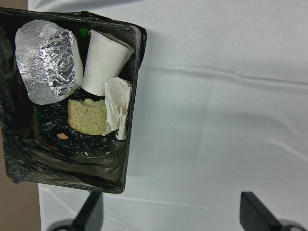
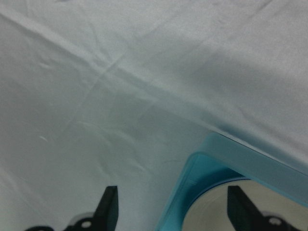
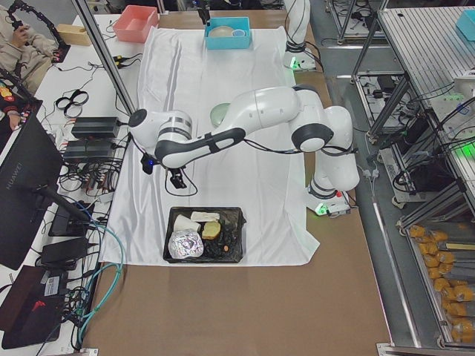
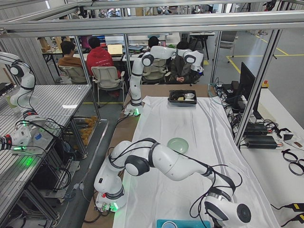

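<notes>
A black-lined bin [image 3: 234,245] stands at the near end of the white cloth, holding crumpled foil [image 1: 43,62], a white paper cup [image 1: 103,65], a bread slice [image 1: 86,118] and crumpled white paper [image 1: 115,108]. My left gripper hangs open beside and above the bin, empty. A pale green plate [image 4: 177,145] lies mid-cloth. In the right wrist view my open right gripper is over the edge of a blue tub [image 2: 168,211], with a round beige item [image 2: 216,209] inside and nothing between its fingers.
A pink container [image 3: 136,22] sits at the back left, outside the cloth. Cables, electronics and a monitor [image 3: 22,193] line the left side table. Much of the cloth between bin and tub is clear.
</notes>
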